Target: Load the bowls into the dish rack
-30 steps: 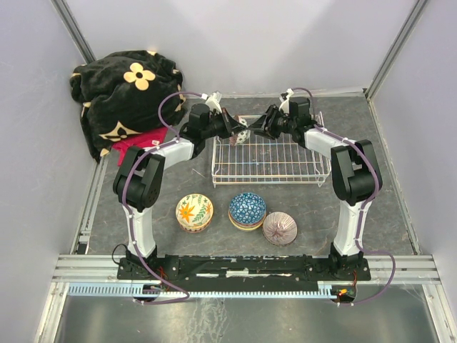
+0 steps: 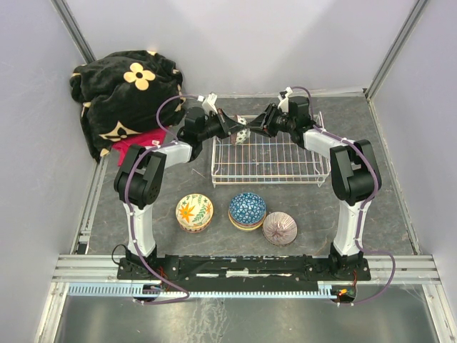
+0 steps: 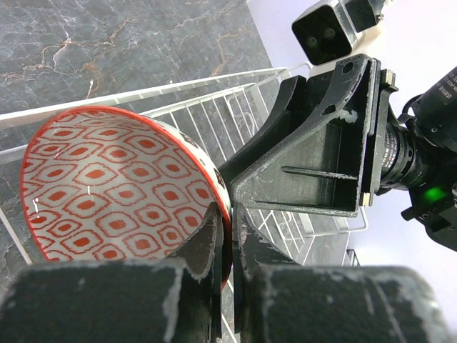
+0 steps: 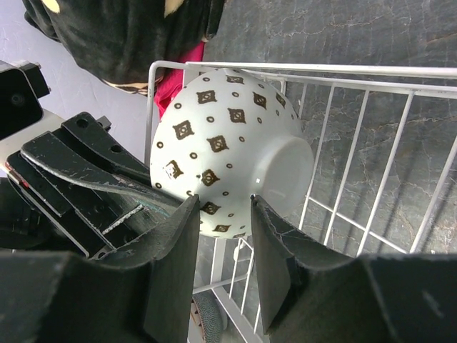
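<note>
A white bowl with brown diamonds outside and a red pattern inside stands on its side at the back left of the white dish rack. In the left wrist view, my left gripper is shut on the bowl's red rim. My right gripper is part open on the bowl's outer side, its fingertips apart before the wall and near the foot. Whether they touch the bowl is hard to tell. Nearer the front are a leaf-patterned bowl, a blue bowl and a pinkish ribbed bowl.
The blue bowl rests on at least one yellowish bowl. A dark flowered cushion and red cloth lie left of the rack. The rack's middle and right hold no dishes.
My right gripper's fingers have drawn somewhat closer together beside the bowl. The left gripper and bowl have shifted only slightly; the bowls in front have stayed put.
</note>
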